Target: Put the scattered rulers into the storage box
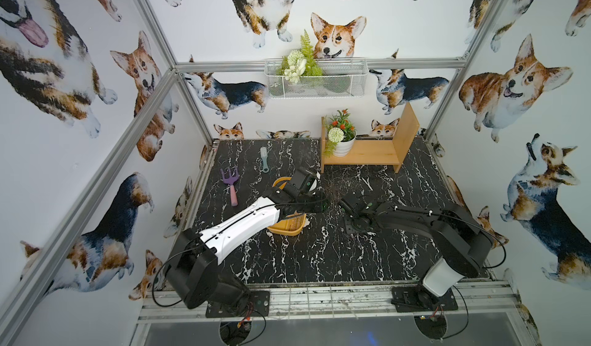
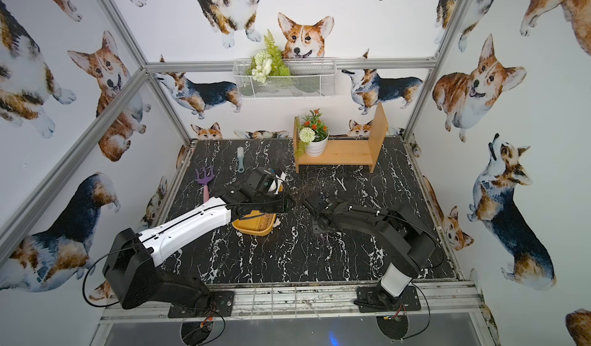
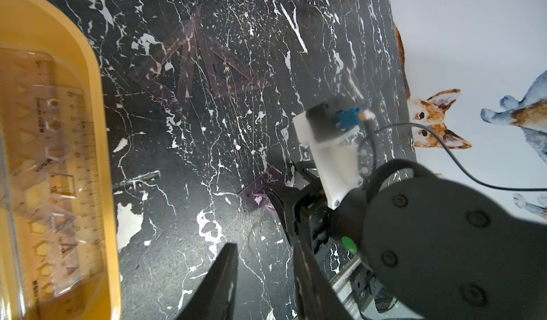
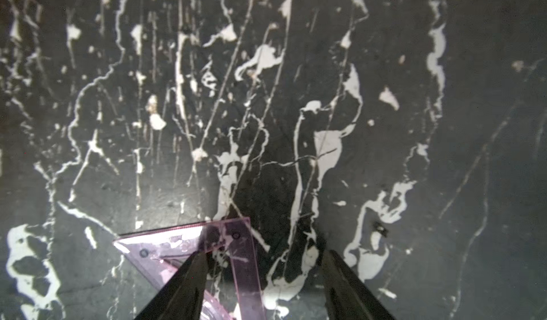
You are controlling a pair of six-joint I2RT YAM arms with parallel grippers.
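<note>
The orange box holds several clear rulers. Two faint transparent set squares lie on the dark table beside it. A pink transparent triangle lies under my right gripper, which is open, its fingers low in the right wrist view. The same triangle shows beneath that gripper in the left wrist view. My left gripper is open above the table just right of the box, nothing between its fingers.
A wooden shelf with a potted plant stands at the back. A purple garden fork and a small light-blue tool lie at the left. The right side of the table is mostly clear.
</note>
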